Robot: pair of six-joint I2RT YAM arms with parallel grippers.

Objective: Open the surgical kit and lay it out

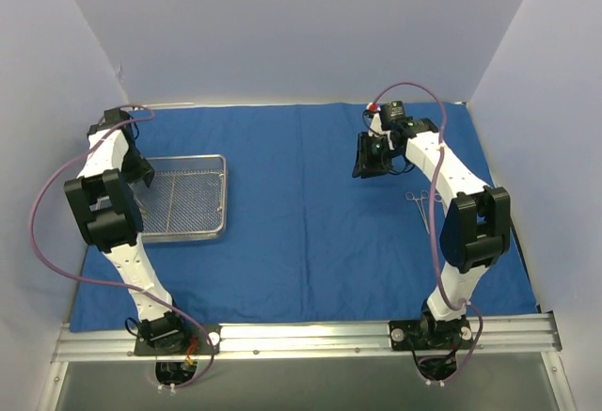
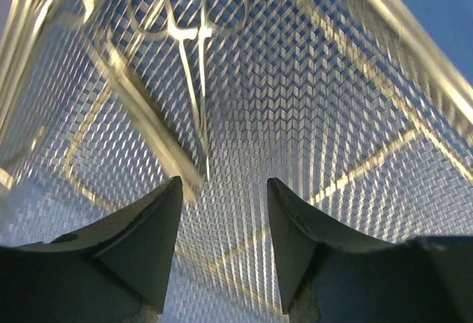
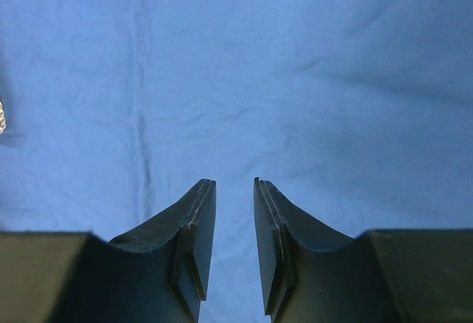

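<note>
The open steel tray (image 1: 196,204) with a perforated mesh floor sits at the left on the blue cloth. My left gripper is over it, fingers apart and empty. Below it in the left wrist view lie a slender scissors-like instrument and (image 2: 203,33) a flat bar-like tool. My right gripper hangs open over bare cloth at the upper right, nothing between its fingers. A few ringed instruments (image 1: 421,209) lie on the cloth beside the right arm, partly hidden by it.
The middle of the blue cloth (image 1: 310,223) is clear. Pale walls (image 1: 527,110) bound the left, back and right sides. Purple cables arch over both arms.
</note>
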